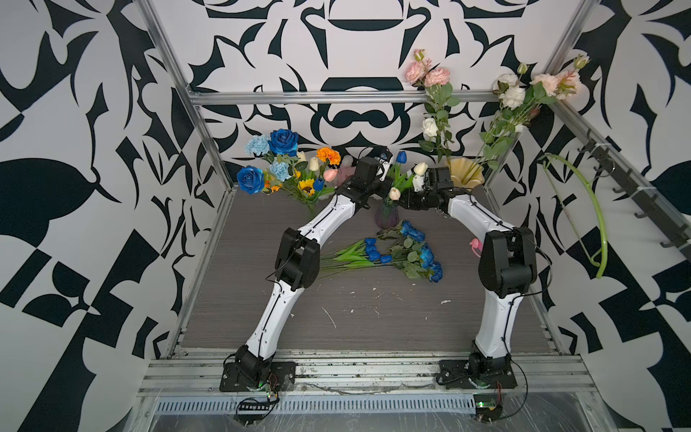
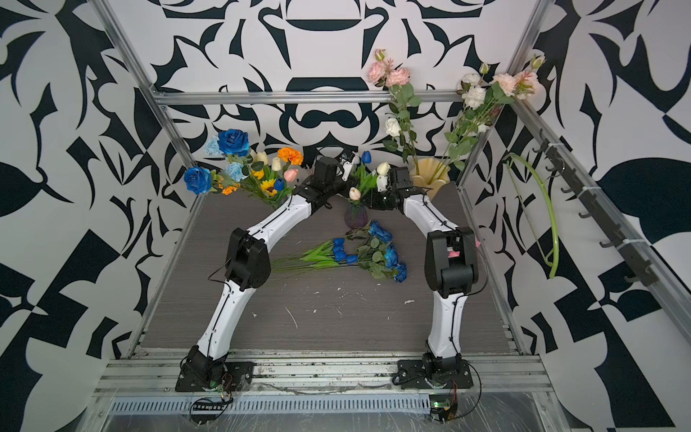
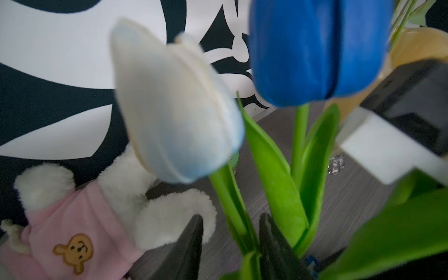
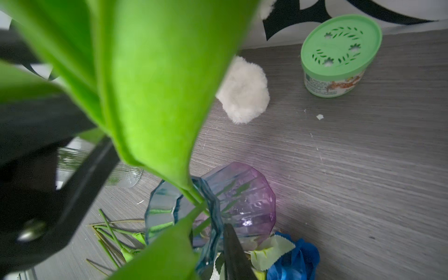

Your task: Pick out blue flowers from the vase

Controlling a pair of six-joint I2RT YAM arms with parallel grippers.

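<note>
A blue-and-purple glass vase (image 1: 386,217) stands at the back middle, holding a blue tulip (image 3: 317,51), white tulips and broad green leaves. My left gripper is part open; the stem of a white tulip (image 3: 175,107) runs down by its right finger, while the blue tulip's stem passes farther right. From the other side of the bouquet, my right gripper stands part open, a large green leaf (image 4: 158,79) passing in front of its fingers and partly hiding them. Loose blue flowers (image 2: 388,255) lie on the table before the vase.
A mixed bouquet (image 1: 288,162) with blue roses stands at back left. At back right, a cream vase (image 1: 466,172) holds pink and white flowers. A plush toy (image 3: 88,224) and a green-lidded tub (image 4: 340,51) are behind. The front table is clear except scraps.
</note>
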